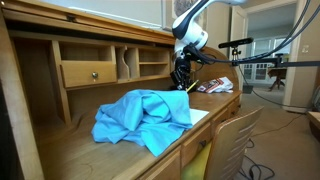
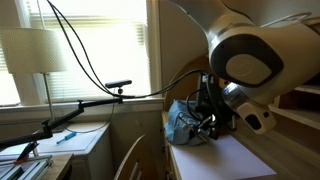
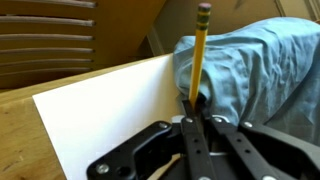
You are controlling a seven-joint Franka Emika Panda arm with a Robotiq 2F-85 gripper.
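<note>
A yellow pencil (image 3: 199,55) with its eraser end pointing up stands in my gripper, which is shut on it. In the wrist view the pencil rises over the edge between a white sheet of paper (image 3: 105,115) and a crumpled blue cloth (image 3: 250,70). The first exterior view shows the cloth (image 1: 145,118) heaped on the desk, with my gripper (image 1: 183,82) behind and to the right of it. From the other side, the gripper is dark and partly lost against the cloth (image 2: 182,125). The pencil's lower end is hidden.
The wooden desk (image 1: 75,155) has a hutch with a small drawer (image 1: 90,73) along its back. A slatted chair (image 1: 232,145) stands close to the front edge. A red-and-white packet (image 1: 215,86) lies at the far right end.
</note>
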